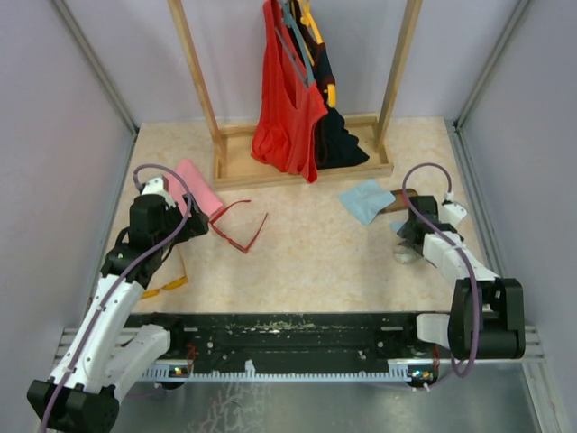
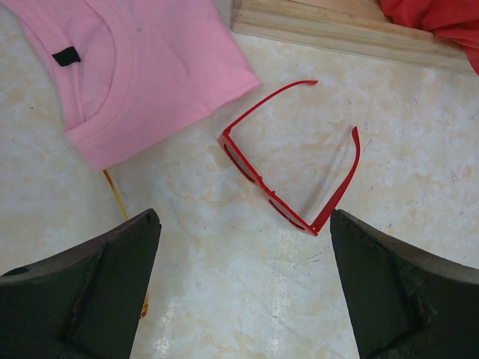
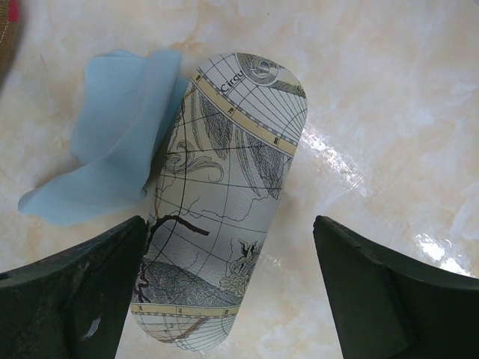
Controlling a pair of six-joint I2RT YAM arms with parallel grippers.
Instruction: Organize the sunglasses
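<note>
Red-framed sunglasses (image 1: 240,244) lie with temples unfolded on the table at left centre; the left wrist view shows the same red glasses (image 2: 262,185) whole. Yellow-framed glasses (image 1: 166,287) are partly hidden below my left arm. My left gripper is open above the table, nothing between its fingers, the red glasses ahead of it. A map-printed glasses case (image 3: 217,194), closed, lies beneath my right gripper, which is open around its near part without visible grip. Touching the case's left side is a crumpled light-blue cloth (image 3: 120,142).
Folded pink cloth (image 2: 150,67) lies at the left. A wooden rack (image 1: 306,174) with hanging clothes stands at the back. Another blue cloth (image 1: 366,200) and a brown case (image 1: 398,200) are at the right. Mid-table is clear.
</note>
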